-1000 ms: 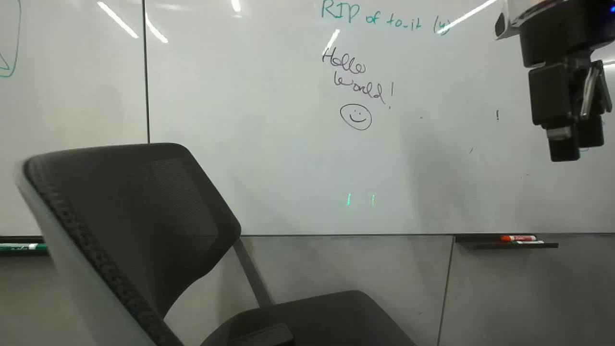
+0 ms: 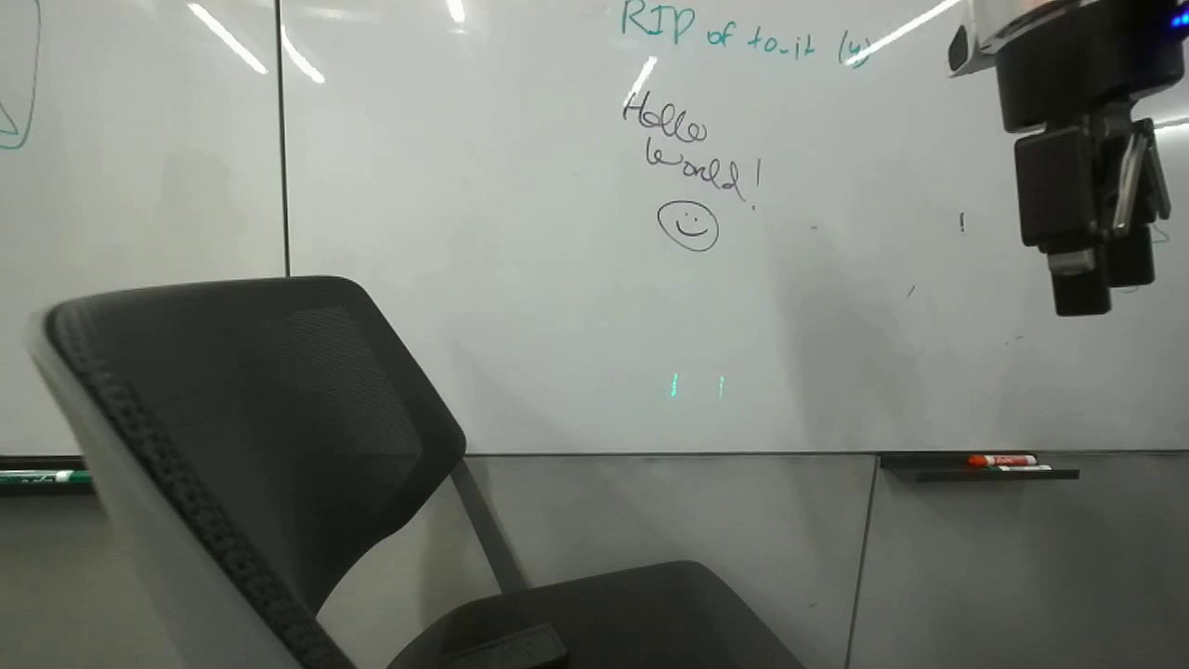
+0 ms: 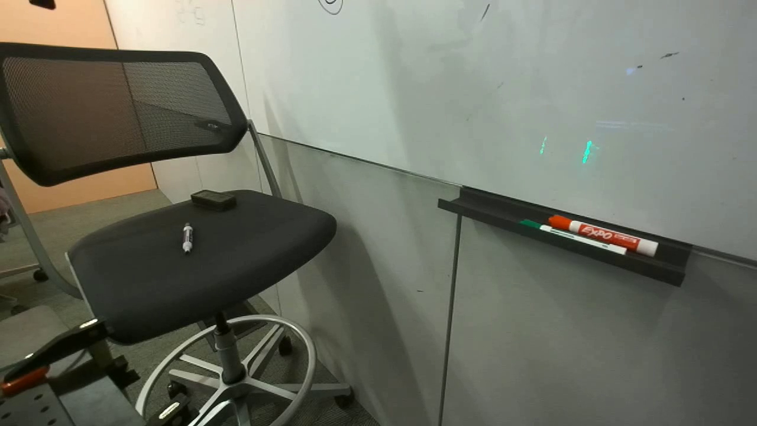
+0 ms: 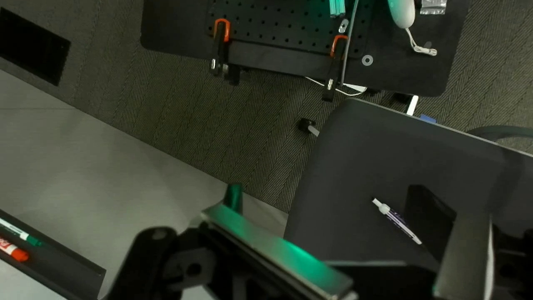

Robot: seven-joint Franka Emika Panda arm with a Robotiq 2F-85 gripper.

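High in front of the whiteboard [image 2: 535, 279], at the right of exterior view 1, hangs my gripper [image 2: 1107, 283]. Its two fingers stand wide apart in the wrist view, the left finger [image 4: 280, 250] lit green, and no object is held between them. A white marker with a dark label [image 4: 397, 221] lies on the chair seat [image 4: 359, 150] well below. Exterior view 2 shows that marker [image 3: 188, 238] too, with a dark eraser-like block [image 3: 213, 199] behind it; a fingertip of the gripper just shows at that view's top left edge.
An orange-red marker [image 3: 603, 234] and a green-capped marker [image 3: 582, 238] lie in the black tray [image 3: 454, 206] on the wall. The chair backrest [image 2: 245, 435] rises at the left. A black table with clamps [image 4: 275, 57] stands in front of the seat, at the near left of exterior view 2.
In exterior view 1 my gripper has shifted slightly left and a touch lower. The chair, board and tray markers look unmoved.
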